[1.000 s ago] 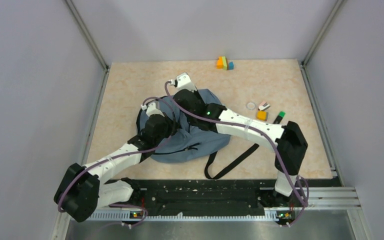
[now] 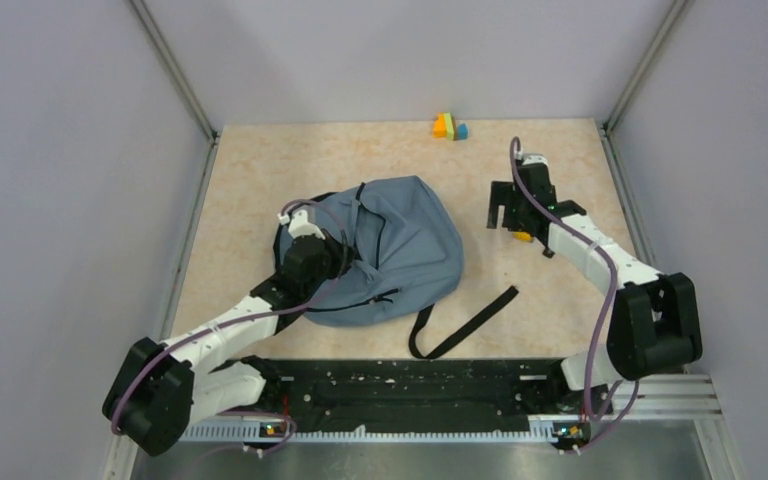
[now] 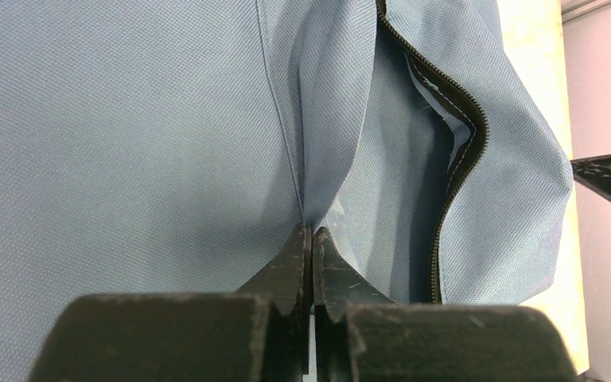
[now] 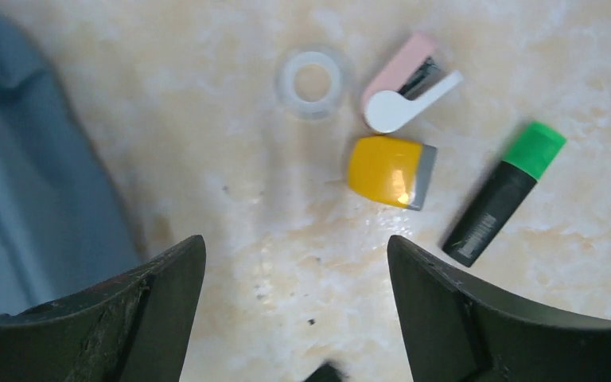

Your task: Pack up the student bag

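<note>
The blue-grey bag (image 2: pixel 415 240) lies on the table, its zipped opening parted beside a dark zipper (image 3: pixel 477 127). My left gripper is shut on a fold of the bag's cloth at the opening. My right gripper is open and empty above the table right of the bag. Below it the right wrist view shows a yellow block with a grey end (image 4: pixel 390 172), a pink and white stapler (image 4: pixel 402 83), a clear tape ring (image 4: pixel 312 81) and a black stick with a green cap (image 4: pixel 503 195). In the top view the right arm hides most of these.
Coloured blocks (image 2: pixel 447 127) stand at the table's back edge. A black strap (image 2: pixel 475 322) stretches from the bag over the front of the table. Bare tabletop (image 2: pixel 260 160) shows at the back left.
My right gripper has swung from above the bag to the right, over the small items, and its fingers now stand open. The left gripper and bag look nearly unmoved.
</note>
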